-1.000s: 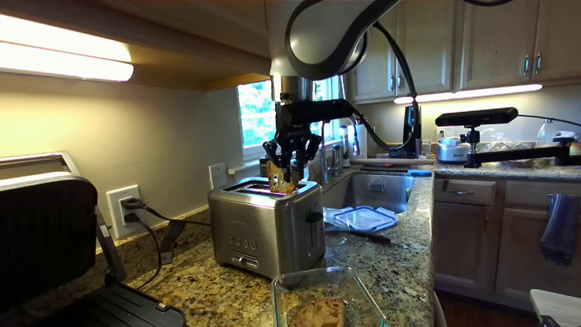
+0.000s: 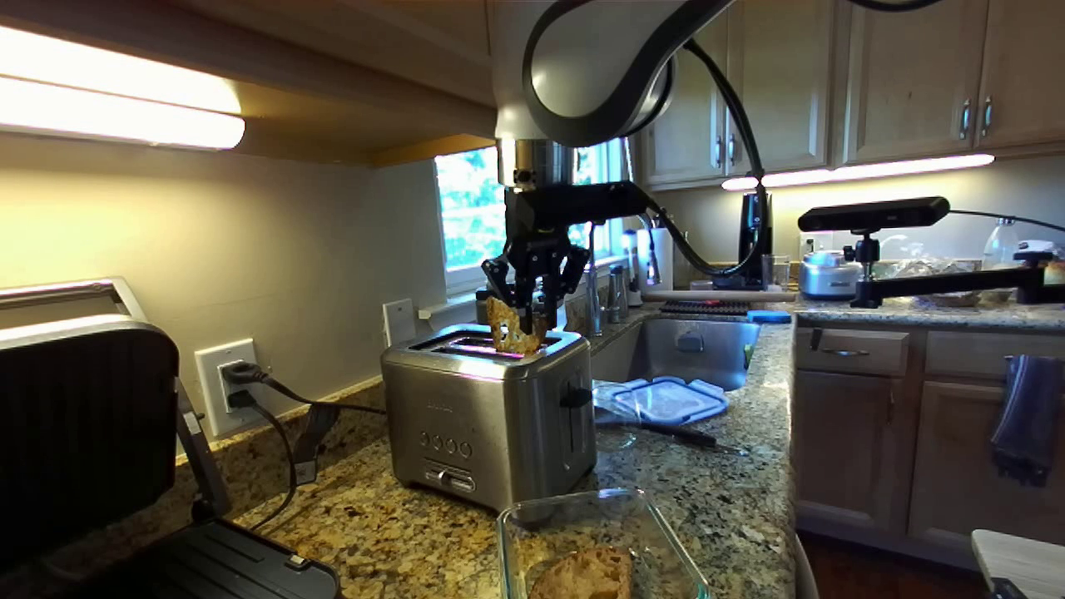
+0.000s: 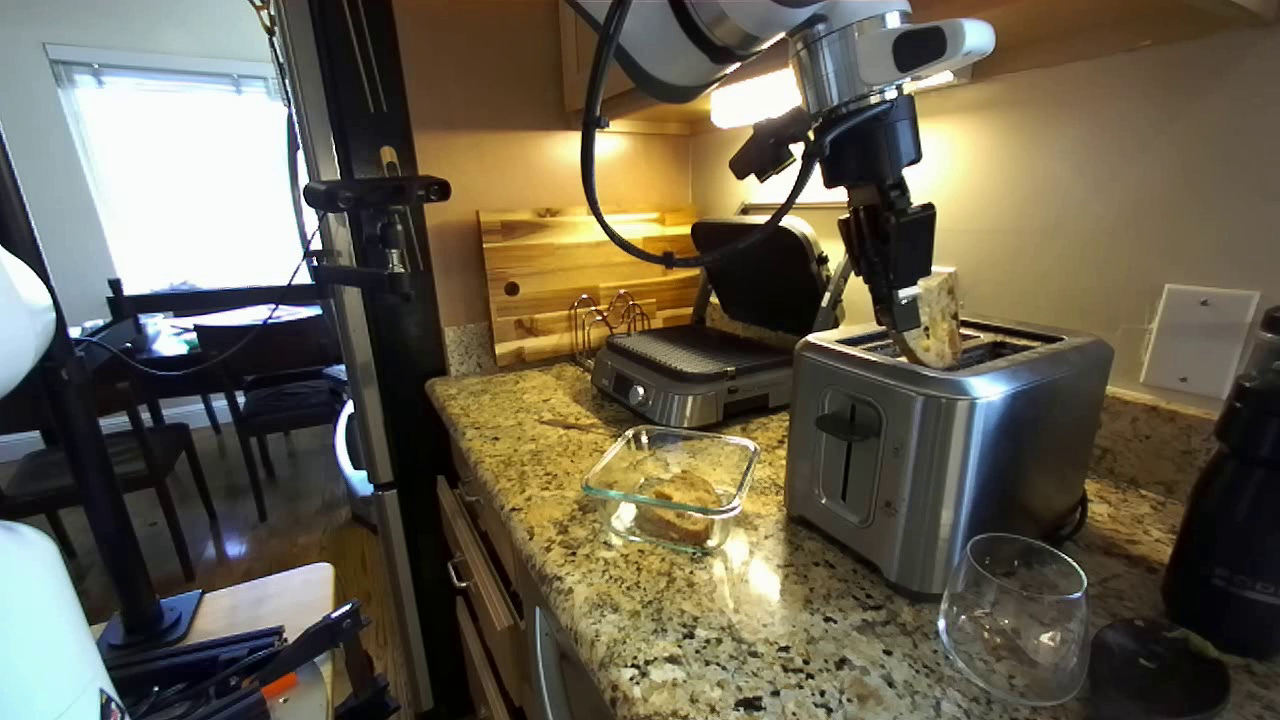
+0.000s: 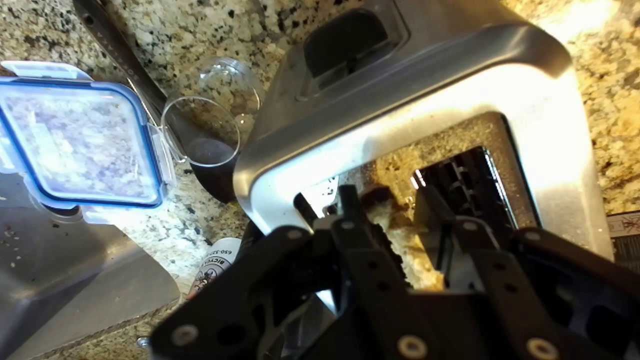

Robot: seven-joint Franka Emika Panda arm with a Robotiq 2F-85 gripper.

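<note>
A browned slice of bread (image 2: 506,324) stands on edge, partly down in a slot of the steel toaster (image 2: 469,424). My gripper (image 2: 539,324) points straight down over that end of the toaster, its fingertips at the slice's upper part. The wrist view has the fingers (image 4: 349,207) spaced apart, with the bread (image 4: 421,264) showing between them. Whether both pads press on it cannot be made out. From the other side, the slice (image 3: 941,319) leans a little above the toaster's top. Another piece of bread (image 3: 680,505) lies in a glass dish (image 3: 612,486).
An open grill press (image 3: 708,366) stands on the counter beyond the dish. Close to the toaster's lever end are a clear drinking glass (image 3: 1014,624) and a blue-rimmed lid (image 4: 78,141). The sink (image 2: 689,349) lies past them. Cabinets hang beside and behind the arm.
</note>
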